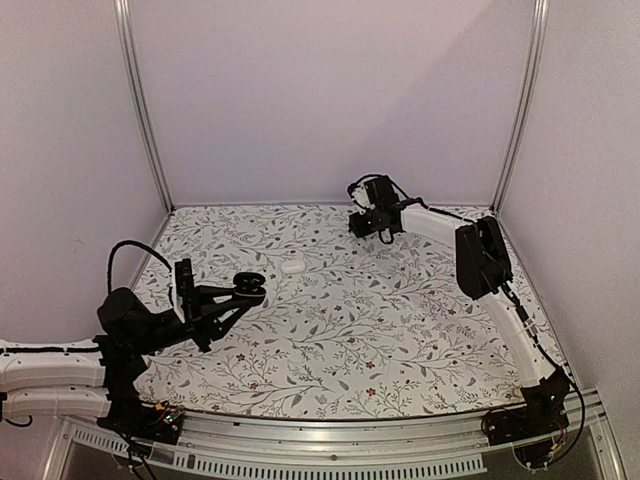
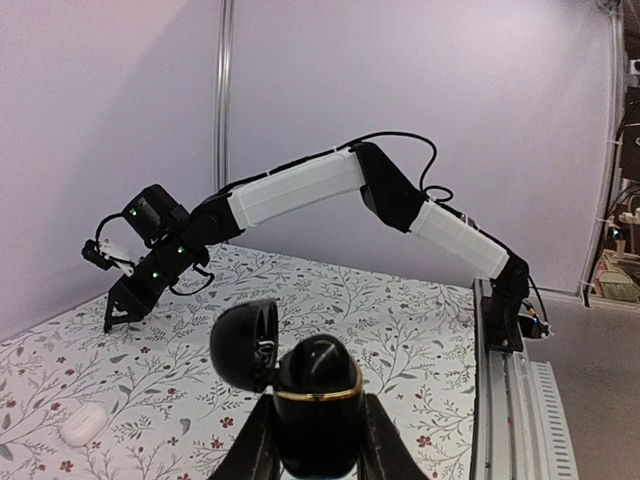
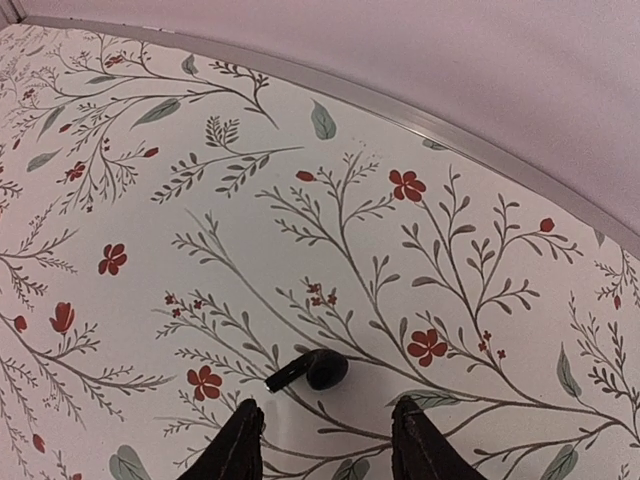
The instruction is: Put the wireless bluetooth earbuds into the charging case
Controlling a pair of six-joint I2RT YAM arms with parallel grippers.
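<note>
In the left wrist view, the black charging case [image 2: 318, 425] with a thin gold band is held upright, its lid [image 2: 236, 347] swung open to the left. My left gripper [image 1: 240, 302] is shut on this case, at the left front above the table. A black earbud [image 3: 326, 371] with a short stem lies on the flowered cloth in the right wrist view. Its stem points left. Low over the far side of the table, my right gripper stands open, its two fingers apart and just short of the earbud in that view. In the top view the right gripper hides the earbud.
A small white rounded object [image 1: 292, 267] lies on the cloth between the two grippers, nearer the left one. The back wall [image 1: 330, 110] rises close behind the right gripper. Mid-table and right front, the cloth [image 1: 340, 340] is clear.
</note>
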